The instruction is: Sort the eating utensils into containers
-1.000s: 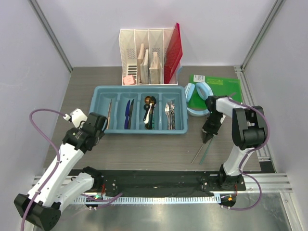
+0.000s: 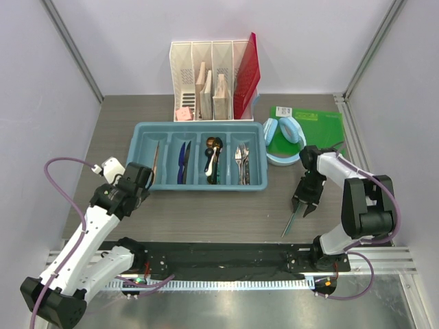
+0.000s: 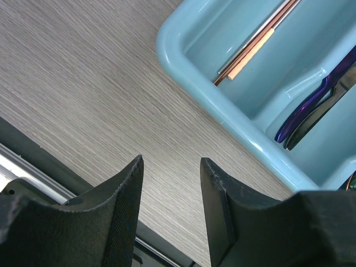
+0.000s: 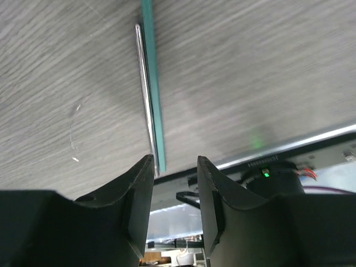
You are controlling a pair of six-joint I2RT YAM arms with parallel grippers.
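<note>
Two thin sticks, a teal chopstick (image 4: 154,83) and a silver chopstick (image 4: 144,89), lie closely side by side on the table at the right front. Over their far part hangs my right gripper, open, its fingers apart with nothing between them. The blue tray (image 2: 199,187) holds chopsticks (image 3: 261,36) in its left compartment, knives (image 2: 184,162) beside them, spoons (image 2: 212,159) in the middle and forks (image 2: 242,163) at the right. Near the tray's left front corner my left gripper stands empty, with a gap between its fingers.
A white rack (image 2: 182,75) with wooden pieces and a red board (image 2: 247,75) stands behind the tray. A light-blue ring-shaped item (image 2: 291,130) and a green sheet (image 2: 322,125) lie at the back right. The table front of the tray is clear.
The chopsticks lay apart at their near ends a second ago and now lie together. My right gripper drew back a little. The left arm looks unmoved.
</note>
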